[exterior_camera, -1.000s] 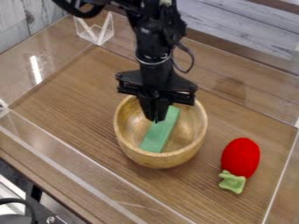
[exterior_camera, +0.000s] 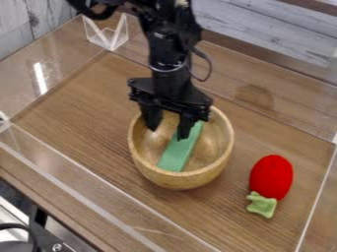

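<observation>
A wooden bowl sits in the middle of the table, holding a green elongated object. My black gripper hangs over the bowl's back part, open, its two fingers reaching down at either side near the rim and the green object's upper end. Whether a finger touches that object I cannot tell.
A red rounded object with a green piece lies at the right of the bowl. A clear plastic container is at the back left. The wooden table is free on the left.
My gripper has opened, its fingers spreading apart over the bowl. The objects on the table look about the same.
</observation>
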